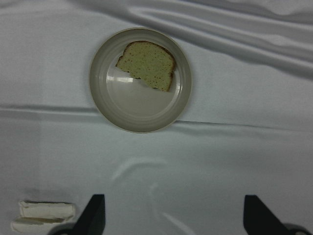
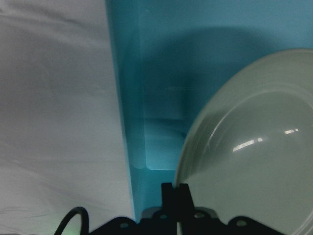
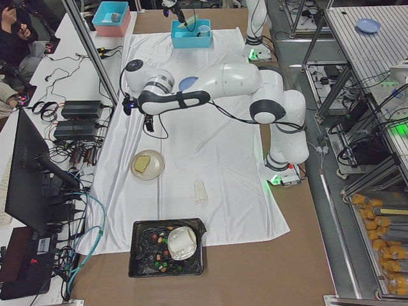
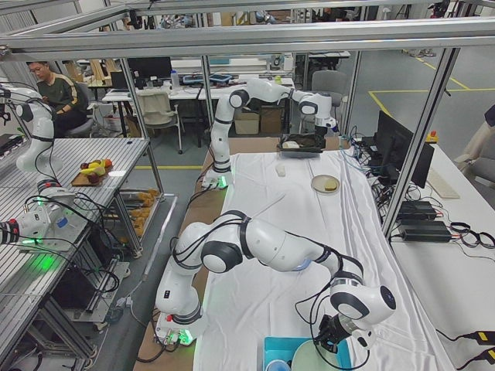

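My left gripper (image 3: 137, 109) hangs open above the white cloth. In the left wrist view its fingers frame bare cloth, with a beige plate (image 1: 139, 112) holding a bread slice (image 1: 146, 63) beyond, and a white wrapped item (image 1: 44, 212) at lower left. My right gripper is shut on the rim of a pale green plate (image 2: 254, 171), which is inside a blue bin (image 2: 181, 58). In the camera right view that bin stands at the near end of the cloth, with a cup (image 4: 278, 365) beside the plate.
A blue plate (image 3: 189, 83) lies mid-table, partly hidden by the left arm. A black tray (image 3: 146, 264) with scraps and a white bowl (image 3: 182, 243) sits at the front end. Monitor and cables line one side; the cloth's middle is largely clear.
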